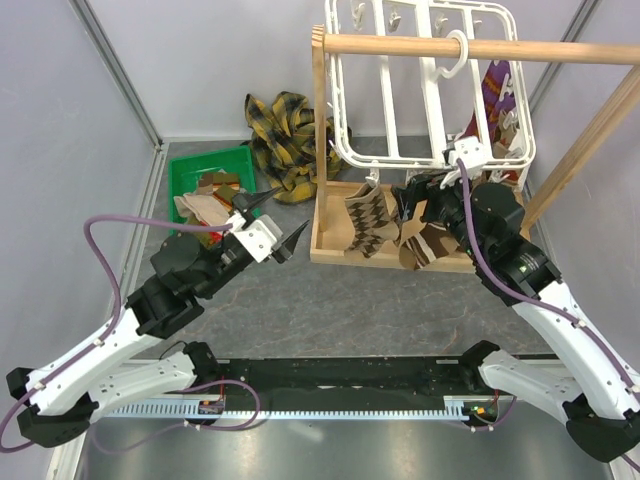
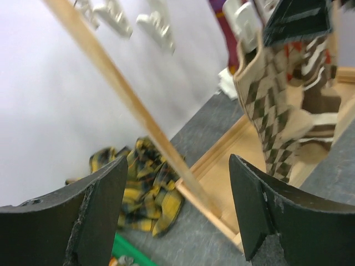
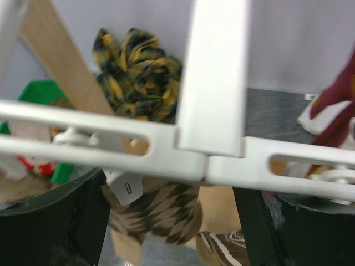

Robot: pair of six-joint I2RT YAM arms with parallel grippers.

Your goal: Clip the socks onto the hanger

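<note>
The white hanger point(image 1: 405, 163) hangs from the wooden rail at upper right. A brown checkered sock point(image 1: 370, 218) hangs from a front-edge clip; in the left wrist view this sock point(image 2: 265, 105) dangles above the wooden base. Beside it hangs a brown striped sock point(image 1: 428, 247), its upper end hidden by the right arm. My left gripper point(image 1: 279, 220) stands open and empty, left of the rack. Close under the hanger's front bar, my right gripper has its fingers apart, with the checkered sock showing behind the gap.
A green basket point(image 1: 172, 180) with more socks stands at left. A yellow-black plaid cloth point(image 1: 290, 140) lies behind it. The rack's wooden post point(image 1: 320, 130) and rail point(image 1: 400, 45) stand close to both arms. Purple socks point(image 1: 495, 95) hang at the hanger's far right. The front floor is clear.
</note>
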